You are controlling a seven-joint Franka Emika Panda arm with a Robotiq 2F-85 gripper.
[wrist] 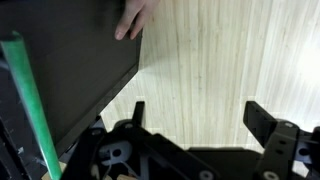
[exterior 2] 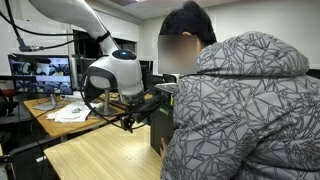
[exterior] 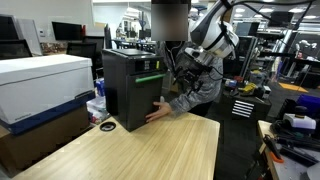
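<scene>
My gripper is open, with only bare table (wrist: 195, 60) showing between its fingers in the wrist view. A dark box-like appliance (exterior: 122, 95) stands on the wooden table in exterior view 1, its front panel upright, a green strip (exterior: 150, 78) along the panel's top. That green strip (wrist: 35, 105) runs down the left side of the wrist view. Near the panel's base rests a person's hand (exterior: 160, 109); its fingers (wrist: 130, 18) also enter the wrist view's top. My gripper (exterior: 188, 80) hangs above the table beside the panel, apart from it.
Stacked white (exterior: 40, 88) and brown boxes stand at the left of exterior view 1. A black ring (exterior: 107, 126) lies on the table. A person in a patterned jacket (exterior 2: 240, 110) stands close behind the appliance. The near table is clear.
</scene>
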